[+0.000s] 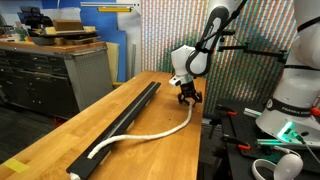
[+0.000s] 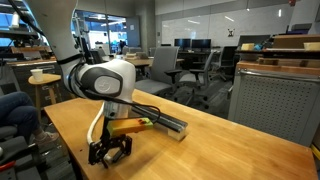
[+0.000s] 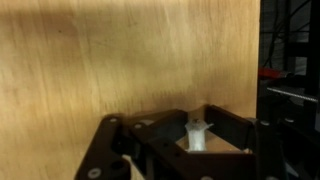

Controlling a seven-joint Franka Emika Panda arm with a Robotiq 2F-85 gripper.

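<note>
A white rope or cable lies in a curve along the table, bending toward the robot's base at its far end. At that end my gripper points down, low over the wood. In the wrist view a white end of the rope shows between the dark fingers, which stand close together. Whether they grip it cannot be told. From the second exterior side, the arm's body partly hides the rope, and the fingers are near the tabletop.
A long black channel runs along the table beside the rope. The wooden table is otherwise clear on its wide side. A white coiled thing sits near the front right corner, by the robot's base.
</note>
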